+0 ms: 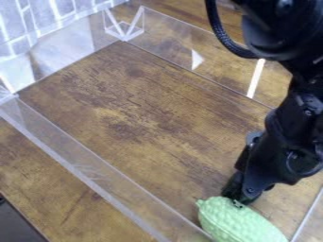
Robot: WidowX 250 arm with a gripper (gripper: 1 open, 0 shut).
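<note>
A pale green, bumpy vegetable-like object [240, 223], long and rounded, lies in the front right of a clear-walled enclosure, cut off by the bottom edge. The black gripper [237, 194] comes down from the right onto its upper end. Its fingertips are at that end and look closed on it, though the far side of the grip is hidden.
Clear acrylic walls [89, 170] bound the wooden floor [139, 113] on the left, back and right. The middle and back of the floor are empty. A white patterned cloth hangs at the back left.
</note>
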